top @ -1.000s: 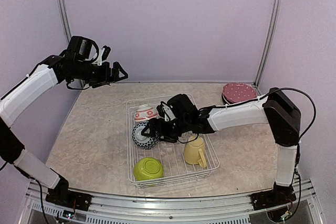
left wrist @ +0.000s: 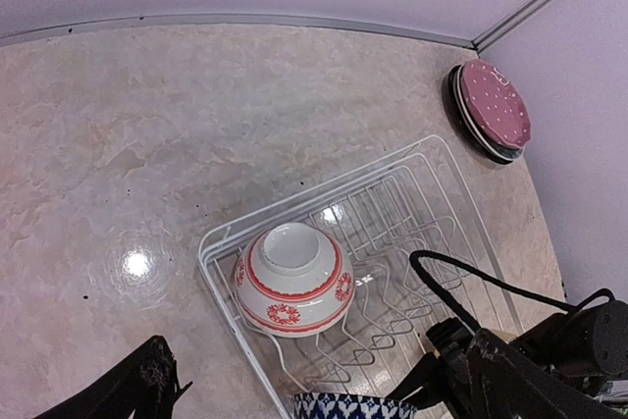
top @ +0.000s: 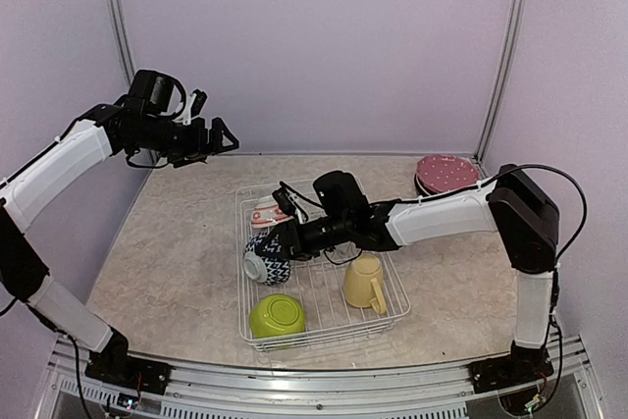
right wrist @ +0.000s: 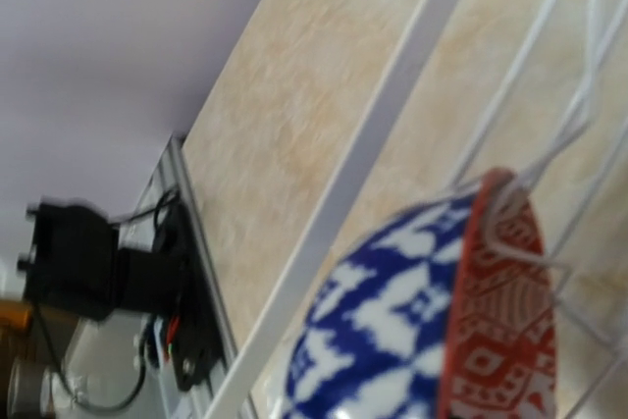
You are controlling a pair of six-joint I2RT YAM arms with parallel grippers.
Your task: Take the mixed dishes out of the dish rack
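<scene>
A white wire rack [top: 392,291] holds a blue-patterned bowl [top: 260,264] with a red inside, tilted on its side, a white red-patterned bowl [left wrist: 292,287], an upturned green bowl [top: 278,316] and a yellow mug [top: 362,282]. My right gripper [top: 287,233] is down at the blue bowl in the top view; its fingers are hidden in the right wrist view, so its grip is unclear. My left gripper [top: 206,139] hangs open and empty high over the table's back left.
A stack of plates [top: 446,172], pink on top, sits at the back right. The table [top: 167,272] left of the rack is clear. Walls bound the back and sides.
The blue bowl has turned and shifted slightly left and toward the front, along with my right gripper. The left arm is nearly still.
</scene>
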